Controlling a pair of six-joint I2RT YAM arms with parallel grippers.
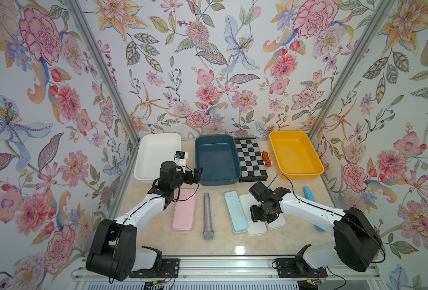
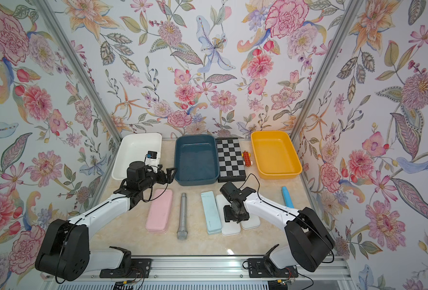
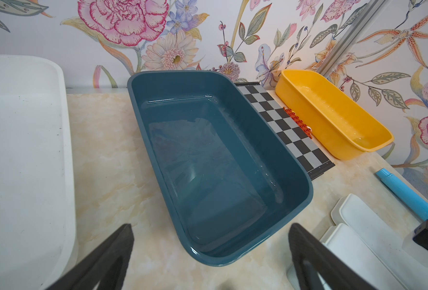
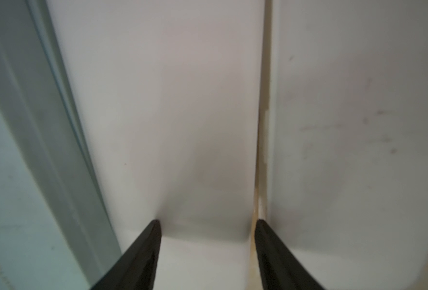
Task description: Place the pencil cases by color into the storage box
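Observation:
Two white pencil cases lie side by side under my right gripper: the left white case (image 1: 257, 229) and the right white case (image 1: 277, 223). In the right wrist view my fingers stand apart over the left one, the right fingertip at the narrow gap between the cases. That view is blurred, and contact cannot be made out. Close along its left side is a light-blue case (image 1: 236, 211). A pink case (image 1: 183, 215) lies on the left. My left gripper is open and empty, in front of the dark blue box (image 3: 199, 159).
White (image 1: 151, 159) and yellow (image 1: 296, 153) boxes stand at the back, all boxes empty where visible. A checkerboard (image 1: 251, 159), with a red-orange item (image 1: 266, 158) beside it, lies between boxes. A grey rod (image 1: 207, 216) and a blue tube-like item (image 1: 309, 194) are on the table.

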